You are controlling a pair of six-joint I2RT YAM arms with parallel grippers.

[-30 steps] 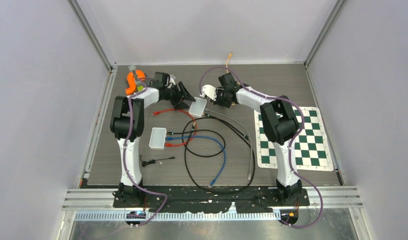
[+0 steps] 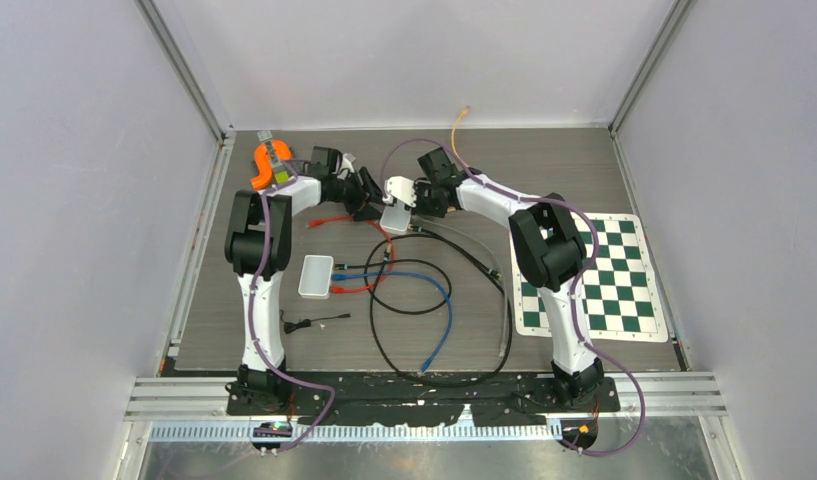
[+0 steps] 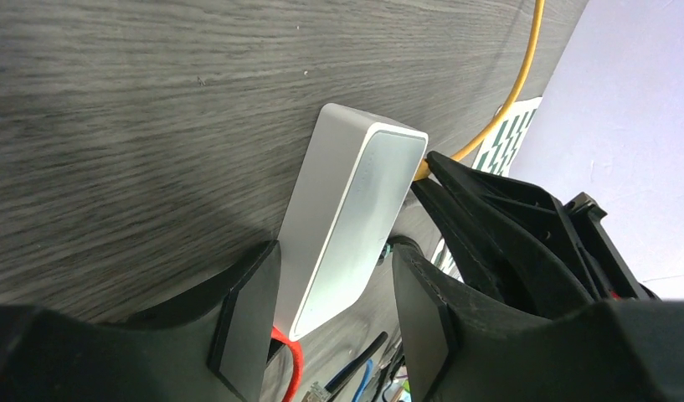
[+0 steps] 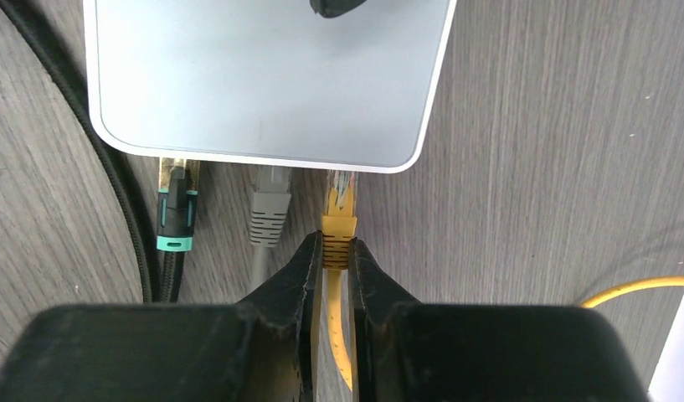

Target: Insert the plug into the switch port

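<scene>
A white switch box (image 4: 263, 84) fills the upper part of the right wrist view. My right gripper is shut on the yellow cable's plug (image 4: 339, 226), close to the box edge. The plug's clear tip meets that edge beside a grey plug (image 4: 270, 205); how deep it sits in the port is hidden under the box. In the left wrist view my left gripper stands open, one finger on either side of the white box. Whether both fingers touch it is unclear.
A black cable plug (image 4: 177, 205) enters the same box edge. Another white box (image 2: 316, 277) with black, blue and red cables lies nearer the front. The chessboard (image 2: 632, 325) is at right, an orange tool (image 2: 261, 165) at back left.
My right gripper has moved left with the yellow plug, from clear of the white box up to its edge. The left gripper has shifted slightly; the box looks almost unmoved.
</scene>
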